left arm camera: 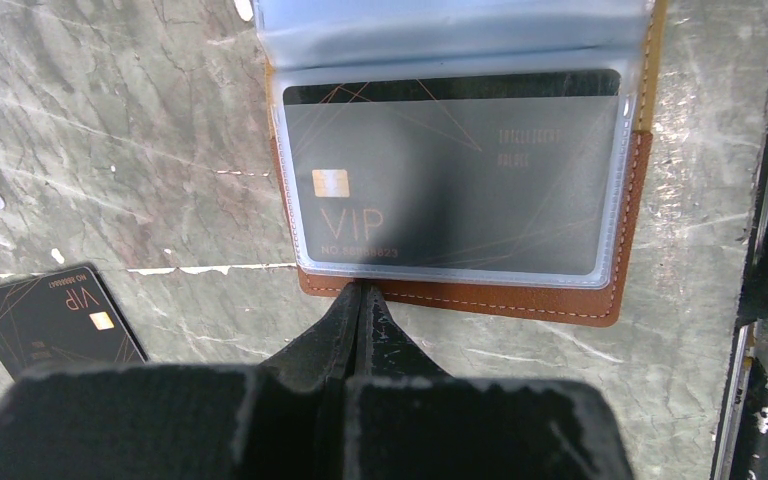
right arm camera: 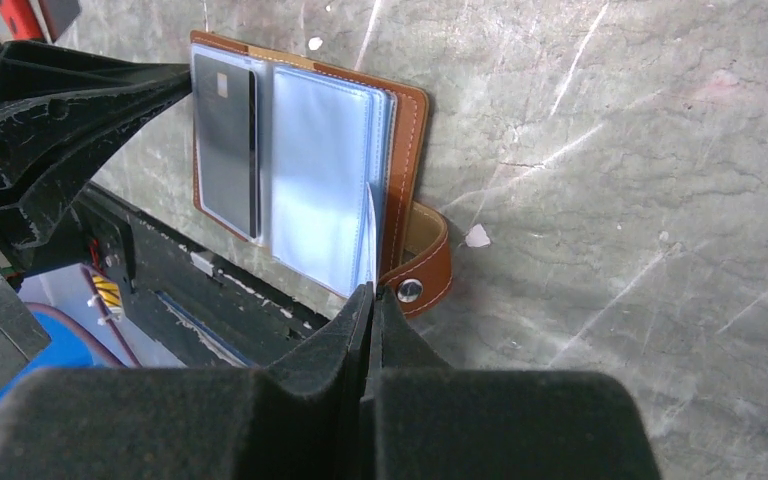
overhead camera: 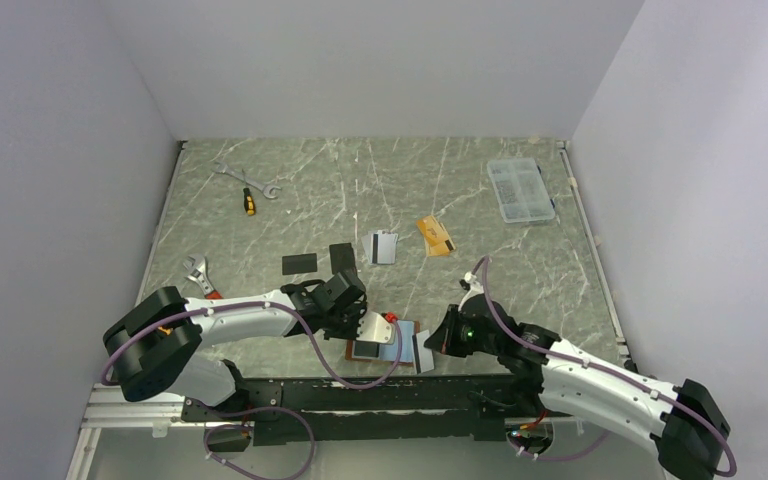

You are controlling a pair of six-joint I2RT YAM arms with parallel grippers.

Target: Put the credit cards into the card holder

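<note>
The brown card holder (left arm camera: 560, 302) lies spread on the table with clear sleeves, and a black VIP card (left arm camera: 440, 190) fills one of them. My left gripper is shut at the holder's brown edge beside that sleeve; nothing clearly shows between its tips. A thin white card (right arm camera: 371, 235), seen edge-on in the right wrist view, is pinched in my right gripper. From the top this card (overhead camera: 423, 352) shows a dark stripe and stands at the holder's right end. Whether it touches the empty blue-tinted sleeve (right arm camera: 320, 170) I cannot tell.
Loose black cards (overhead camera: 343, 258), white cards (overhead camera: 382, 248) and orange cards (overhead camera: 436, 236) lie farther back. The holder's snap strap (right arm camera: 428, 265) sticks out near my right fingertips. Wrenches, a screwdriver (overhead camera: 249, 201) and a clear box (overhead camera: 521, 190) are away from the arms.
</note>
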